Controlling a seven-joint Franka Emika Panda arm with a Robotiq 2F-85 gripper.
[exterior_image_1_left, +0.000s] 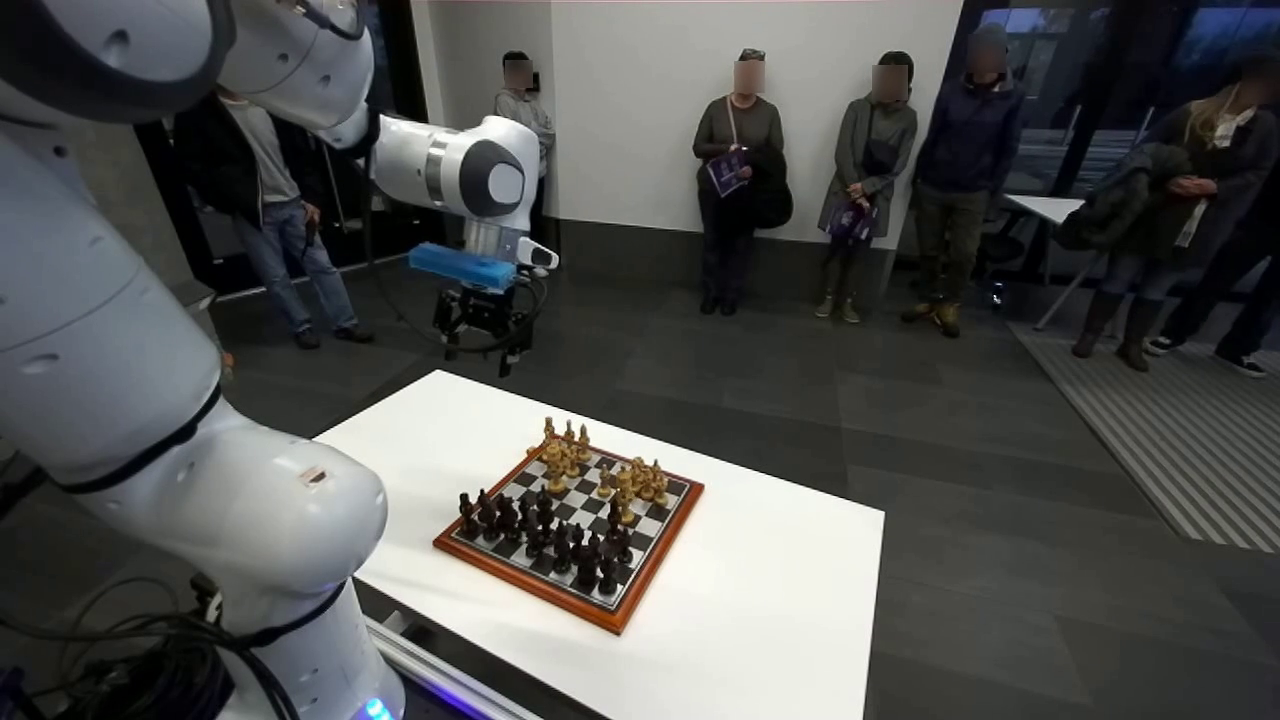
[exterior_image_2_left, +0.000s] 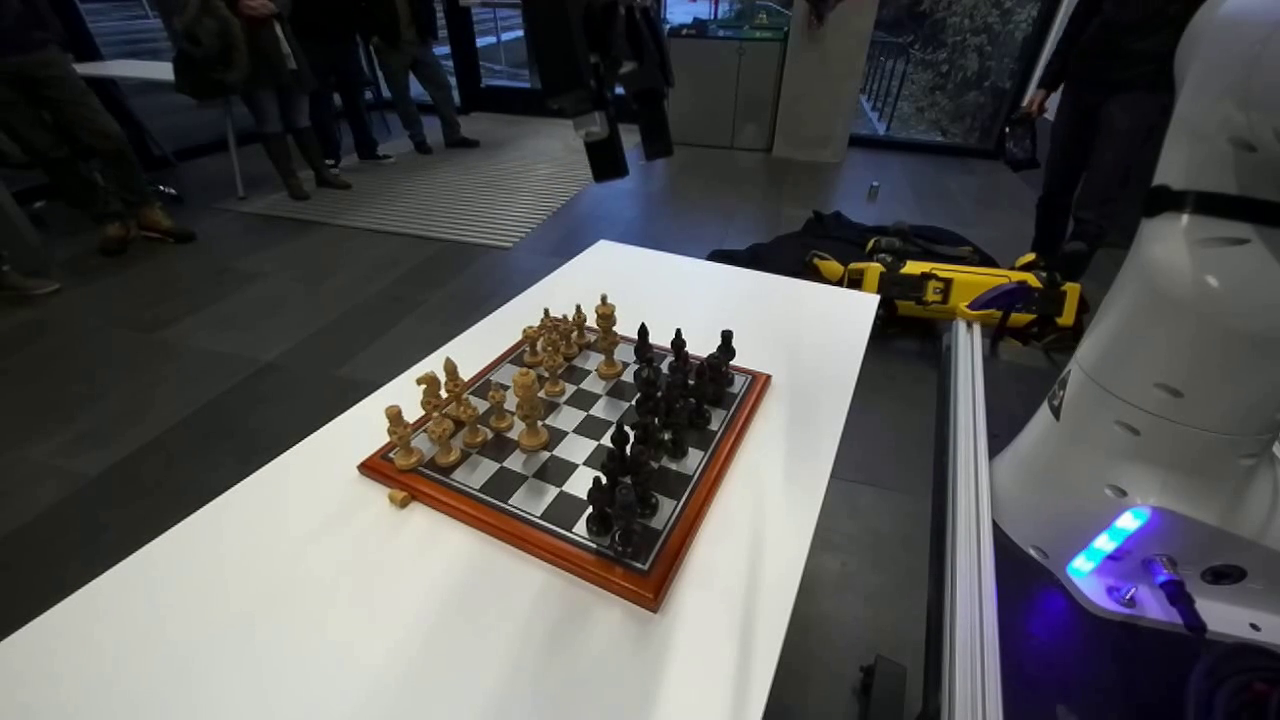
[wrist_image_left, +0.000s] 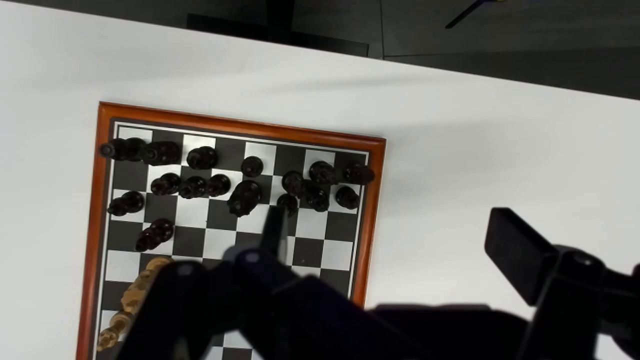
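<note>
My gripper hangs in the air above the far end of the white table, well clear of the chess pieces. In the wrist view its fingers stand wide apart, with nothing held; the gripper is open. A chessboard with a red-brown wooden rim lies on the table. Dark pieces crowd its side toward the robot base, and tan pieces stand on the opposite side in two loose groups. My gripper's own body hides the lower part of the board in the wrist view.
A small tan piece lies on the white table just off the board's rim. Around the board the tabletop is otherwise bare. Several people stand along the walls. A yellow machine rests on the floor beyond the table.
</note>
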